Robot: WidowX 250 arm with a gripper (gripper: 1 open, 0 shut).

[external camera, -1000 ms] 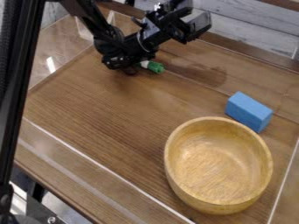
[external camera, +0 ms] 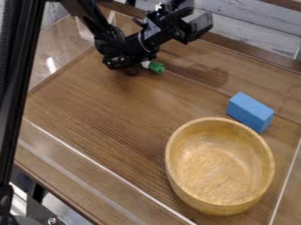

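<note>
The black robot arm reaches in from the top left, and its gripper (external camera: 127, 54) is low over the wooden table at the upper left. A small green object (external camera: 154, 67) lies at the gripper, partly hidden by it. Whether the fingers are open or shut on it cannot be told from this view.
A yellow bowl (external camera: 220, 165) stands at the lower right, with a blue block (external camera: 251, 111) behind it near the right side. The middle and left of the table (external camera: 94, 132) are otherwise clear. A raised edge runs along the back.
</note>
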